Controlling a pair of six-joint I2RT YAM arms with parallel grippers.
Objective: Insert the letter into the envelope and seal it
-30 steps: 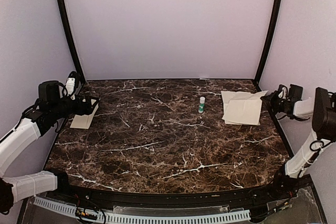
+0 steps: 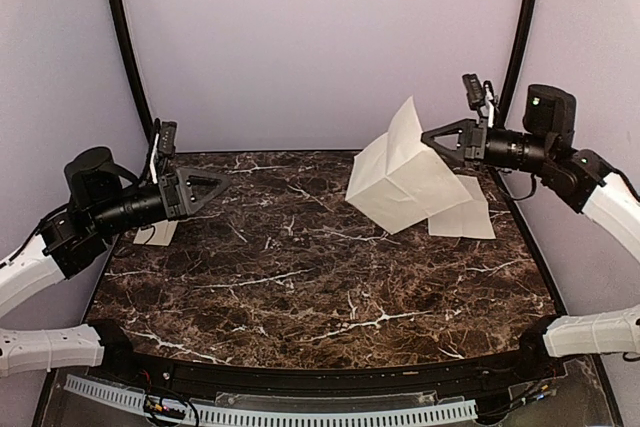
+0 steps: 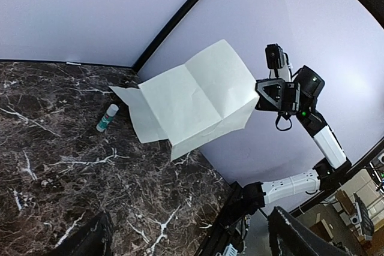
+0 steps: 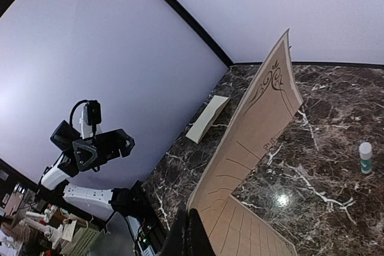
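Observation:
A large folded cream paper (image 2: 405,177) is held up in the air by my right gripper (image 2: 435,142), shut on its edge; in the right wrist view the sheet (image 4: 258,136) shows printed scrollwork and lines. Another paper (image 2: 460,217) lies on the table beneath it at the right. My left gripper (image 2: 215,187) is raised at the left, apart from everything, open with nothing between its fingers. A small cream paper (image 2: 152,235) lies under it at the left edge, also seen as a folded piece (image 4: 207,118) in the right wrist view.
A glue stick (image 3: 107,118) stands upright on the marble table (image 2: 300,287), hidden behind the raised sheet in the top view. The middle and front of the table are clear. Walls bound the back and sides.
My right gripper has lifted the sheet off the right-hand papers and carried it up and leftward over the glue stick. My left gripper has risen and moved right.

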